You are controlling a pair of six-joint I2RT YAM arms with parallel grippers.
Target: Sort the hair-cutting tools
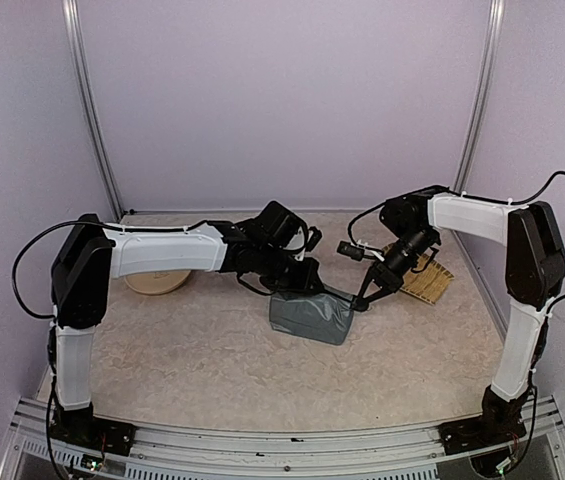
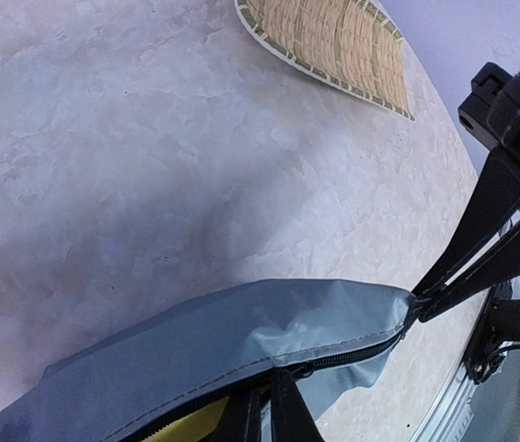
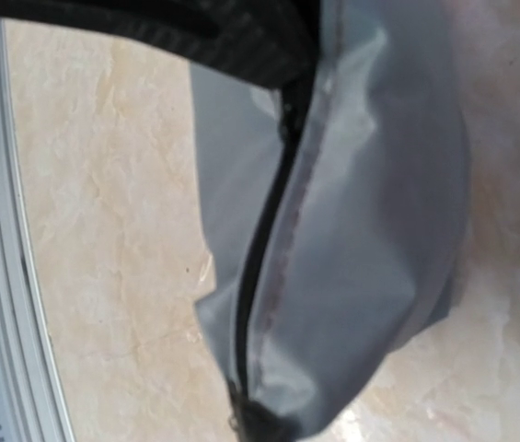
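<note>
A grey pouch (image 1: pixel 309 318) stands in the middle of the table, its black zipper (image 2: pixel 370 352) running along the top. Part of the zipper is open, and something yellow (image 2: pixel 190 426) shows inside. My left gripper is shut at the zipper, its tips right beside the slider (image 2: pixel 304 369); whether the pull tab lies between them is hidden. At the pouch's right end, my right gripper is shut on the corner where the zipper ends. The right wrist view shows that corner blurred at its bottom edge, with a black left finger (image 3: pixel 269 41) above the slider.
A woven bamboo tray (image 1: pixel 427 280) lies behind the right arm. On the left, a round wooden plate (image 1: pixel 157 283) is partly covered by the left arm. The front of the table is bare. Both arms come close together over the pouch.
</note>
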